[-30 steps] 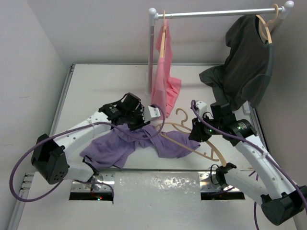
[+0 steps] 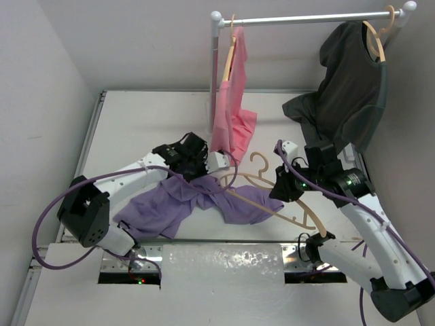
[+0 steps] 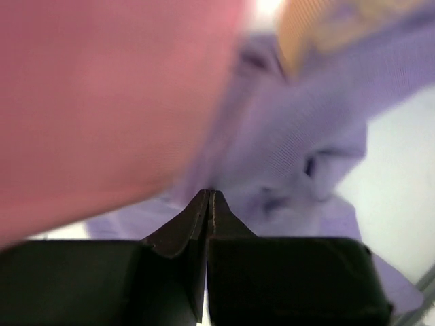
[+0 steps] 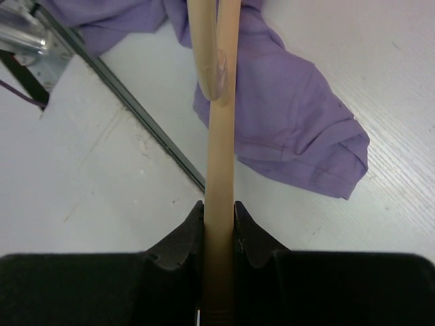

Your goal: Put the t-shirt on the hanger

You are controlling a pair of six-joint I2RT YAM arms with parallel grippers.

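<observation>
The purple t-shirt (image 2: 160, 207) lies crumpled and spread across the middle of the table. Over its upper middle is my left gripper (image 2: 206, 174), its fingertips together in the left wrist view, just above purple folds (image 3: 285, 146); whether any cloth is pinched there cannot be made out. My right gripper (image 2: 280, 197) is shut on the wooden hanger (image 2: 255, 202), whose bar (image 4: 221, 149) runs between the fingers in the right wrist view. The hanger's left end reaches the shirt near the left gripper; how far it sits inside the neck is unclear.
A pink shirt (image 2: 234, 112) hangs from the rack (image 2: 306, 18) close behind the left gripper and fills much of the left wrist view. A dark shirt (image 2: 346, 81) hangs at the right. Bare table (image 2: 146, 122) lies at the back left.
The left gripper has shifted slightly right and lower over the shirt, and the pink shirt has swung a little left. The right gripper has carried the hanger's right end slightly rightward.
</observation>
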